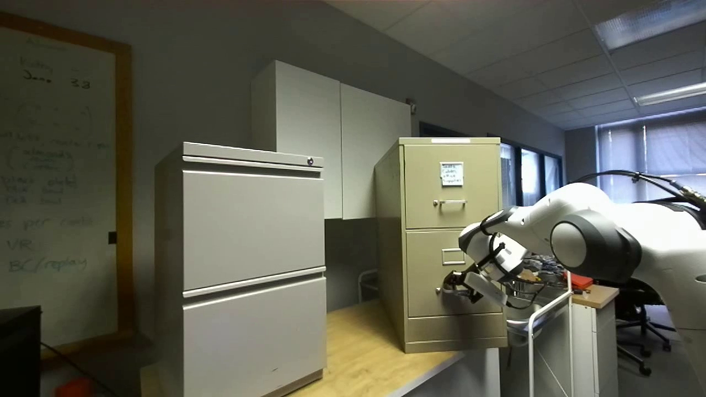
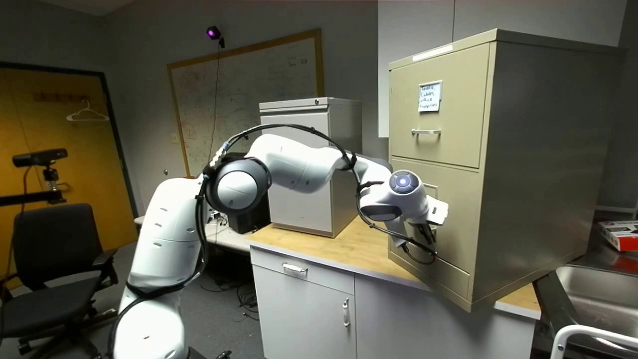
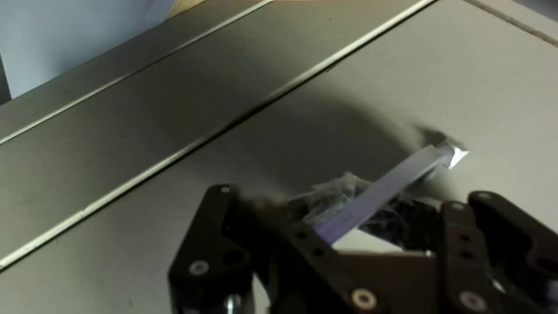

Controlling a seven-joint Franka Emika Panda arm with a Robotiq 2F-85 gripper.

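Note:
A tan two-drawer filing cabinet stands on the wooden counter. Its lower drawer is closed, like the upper drawer. In exterior view 1 my gripper is right at the lower drawer's front, over its handle. From the wrist, the silver handle runs slantwise down into the area of the shut fingers. Clear wrapping shows at the fingertips beside the bar. Whether the bar lies between the fingers or only against them is hidden. Exterior view 2 has the arm's wrist blocking the fingers.
A grey filing cabinet stands to the left in exterior view 1, with bare counter between the two cabinets. At the right is a white-railed cart. A sink lies to the right of the tan cabinet in exterior view 2.

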